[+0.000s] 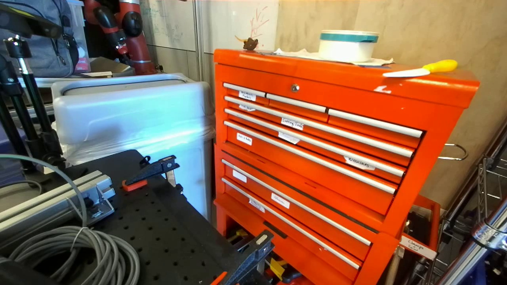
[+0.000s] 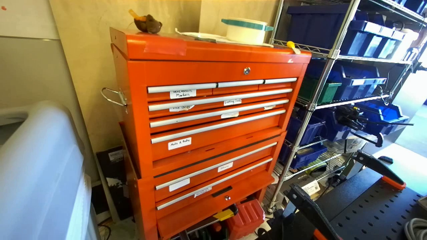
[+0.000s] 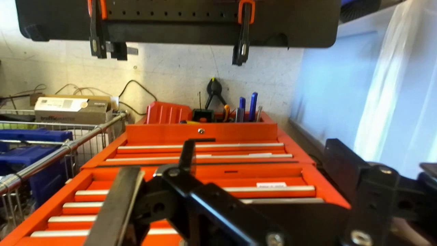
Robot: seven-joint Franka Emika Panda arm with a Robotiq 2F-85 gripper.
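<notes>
A red tool chest (image 1: pixel 304 190) with silver drawer handles fills much of exterior view 1, and its drawers look closed. Exterior view 2 also shows the chest (image 2: pixel 216 144); paper labels mark several drawers. On its top rest a white tub (image 2: pixel 246 32) with a teal rim, a yellow-handled spatula (image 1: pixel 427 69) and a small dark object (image 2: pixel 148 24). My gripper appears only in the wrist view, where the chest is upside down. Its fingers stand wide open, with nothing held between the dark fingers. The arm does not show in either exterior view.
A black perforated table (image 1: pixel 157 228) with clamps (image 1: pixel 254 254) and coiled grey cable (image 1: pixel 95 254) stands before the chest. A wire shelf (image 2: pixel 320 88) with blue bins (image 2: pixel 362 82) flanks one side, a large pale bin (image 1: pixel 133 114) the other.
</notes>
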